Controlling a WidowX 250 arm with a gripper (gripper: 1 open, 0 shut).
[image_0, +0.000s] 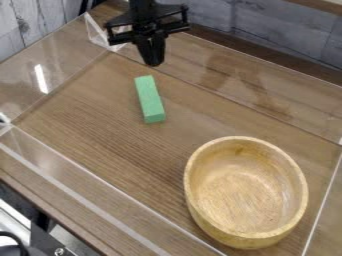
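Note:
A green rectangular block lies flat on the wooden tabletop, left of the centre of the view. My black gripper is above and beyond it at the top of the view, apart from the block; whether its fingers are open or shut is too small to tell. A large round yellow bowl sits at the lower right.
The wooden table is clear around the block and on the right side towards the back. Its edges run along the left and lower left, with dark space beyond at the bottom left corner.

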